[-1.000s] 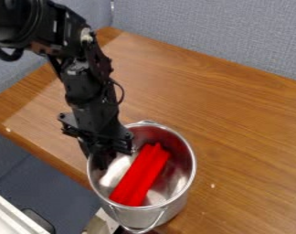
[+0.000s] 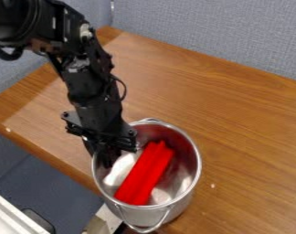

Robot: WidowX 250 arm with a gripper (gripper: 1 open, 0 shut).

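A silver metal bucket (image 2: 181,192) stands at the front edge of the table. Inside it lie a red elongated object (image 2: 148,172) and a white object (image 2: 119,169) to its left. My black gripper (image 2: 109,151) reaches down at the bucket's back-left rim, its tips partly inside and hard to make out against the dark arm; whether anything is between them does not show.
The wooden table (image 2: 236,110) is clear behind and to the right of the bucket. Grey padded walls line the back and left. At the lower left is a dark grey area with a white-edged object (image 2: 6,218).
The arm and bucket have shifted very slightly; otherwise the scene looks the same.
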